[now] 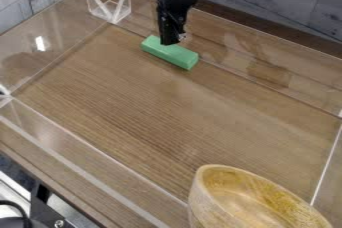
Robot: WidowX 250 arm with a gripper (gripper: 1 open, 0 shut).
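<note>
A black gripper (175,28) hangs from the top of the view, just above a small green block (170,53) lying on the wooden table (147,117). Its fingers are small and dark, and I cannot tell whether they are open or shut. The green block lies flat near the back middle of the table.
A clear plastic V-shaped corner stands at the back left. A large yellow bowl (247,197) sits at the front right, partly cut off by the frame. The middle of the table is clear, with a grey wall behind and dark cables off the lower left edge.
</note>
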